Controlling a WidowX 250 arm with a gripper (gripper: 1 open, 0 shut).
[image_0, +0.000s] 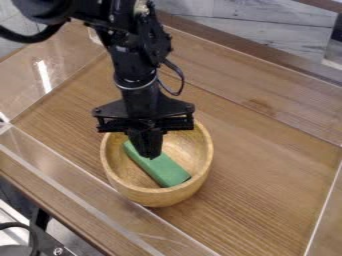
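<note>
My black gripper (144, 134) reaches down over the back part of a tan oval bowl (187, 180). Its fingertips are low at the upper end of a green block (166, 168) that lies lengthwise inside the bowl. The gripper is shut, and whether it touches the block cannot be told from this view.
The bowl stands on a wooden table (261, 170) with wide free room to the right and behind. A clear raised edge runs along the left, with dark cables beyond it at the lower left.
</note>
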